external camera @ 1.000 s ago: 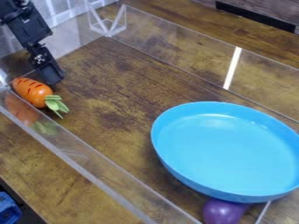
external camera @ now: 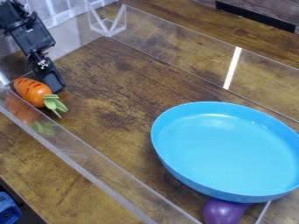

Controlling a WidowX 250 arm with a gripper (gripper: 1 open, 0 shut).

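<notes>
My dark gripper (external camera: 42, 75) is at the left edge, low beside an orange carrot (external camera: 31, 91) with green leaves; whether anything is between its fingers is hidden behind the carrot and too small to tell. The carrot lies on the wooden floor inside clear walls. A blue plate (external camera: 225, 146) sits at the right, with a purple object (external camera: 223, 211) partly showing below it.
Clear plastic walls (external camera: 105, 173) bound the area on several sides. The middle of the wooden floor (external camera: 128, 96) is free. A blue item (external camera: 6, 209) is at the lower left corner outside.
My gripper has shifted slightly at the left edge beside the carrot. The carrot and plate look unmoved.
</notes>
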